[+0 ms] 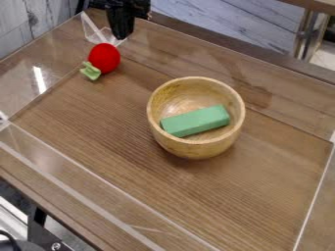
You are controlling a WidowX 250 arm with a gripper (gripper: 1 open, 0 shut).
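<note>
A red, rounded object (pixel 105 57) with a light green part (pixel 90 71) rests on the wooden table at the upper left. My gripper (pixel 120 27) is at the top edge, mostly out of view, above and just behind the red object and apart from it; its fingertips are too small and blurred to read. A wooden bowl (pixel 197 145) stands right of centre with a green block (pixel 195 122) inside it.
The table (pixel 92 157) is clear at the front, left and right of the bowl. A wall (pixel 33 25) borders the upper left, and a shelf edge runs along the top right.
</note>
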